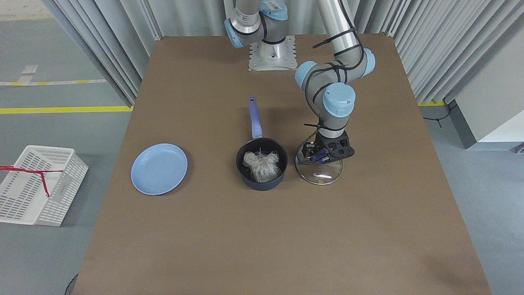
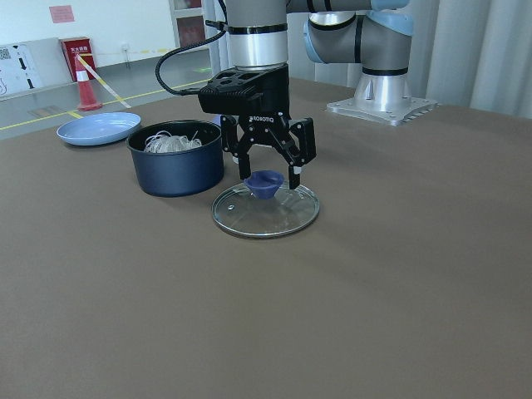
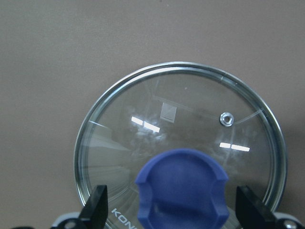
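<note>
A glass lid (image 3: 119, 138) with a blue knob (image 3: 182, 191) lies on the brown table, right of the dark pot (image 1: 260, 182) in the front view. The pot has a blue handle and holds white stringy noodles (image 1: 261, 164). My gripper (image 2: 268, 166) hangs just above the knob with its fingers apart, the knob between them but not gripped; in the wrist view the two fingertips stand on either side of the knob, a little clear of it.
A light blue plate (image 1: 159, 169) lies left of the pot. A white basket (image 1: 64, 196) is on the floor beside the table. The near half of the table (image 1: 275, 241) is clear. The robot base stands at the back.
</note>
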